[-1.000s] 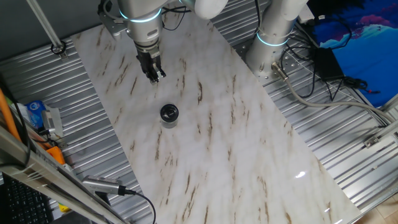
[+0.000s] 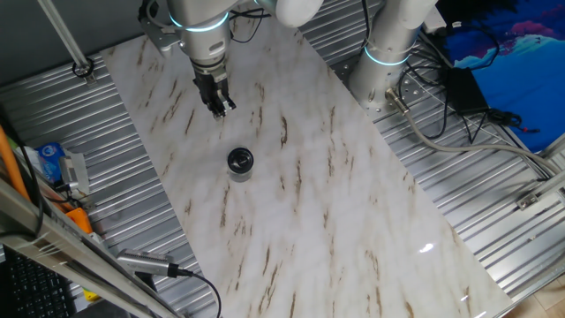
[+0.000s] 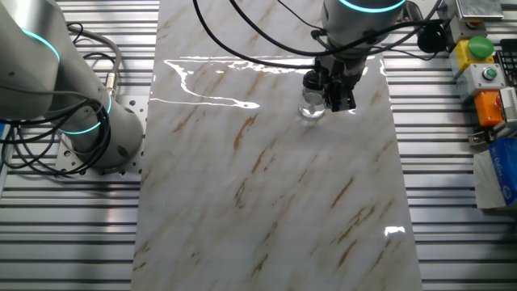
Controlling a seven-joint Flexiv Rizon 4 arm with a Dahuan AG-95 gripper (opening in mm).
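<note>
A small clear jar with a black lid (image 2: pixel 240 162) stands upright on the marble-patterned tabletop in the first exterior view. My gripper (image 2: pixel 225 110) hangs at the end of the arm, pointing down and apart from the jar, toward the robot's side. In the second exterior view the jar's clear body (image 3: pixel 312 108) shows beside my dark gripper (image 3: pixel 342 107), which partly overlaps its lid in that view. Nothing can be seen held between the fingers. The fingertips are small and dark, so how far apart they are is unclear.
The tabletop (image 2: pixel 300 221) is otherwise bare, with wide free room. The arm's base (image 2: pixel 375 79) stands on the slatted metal frame. Cables hang near the arm. A button box (image 3: pixel 480 48) and a blue packet (image 3: pixel 506 166) lie off the tabletop.
</note>
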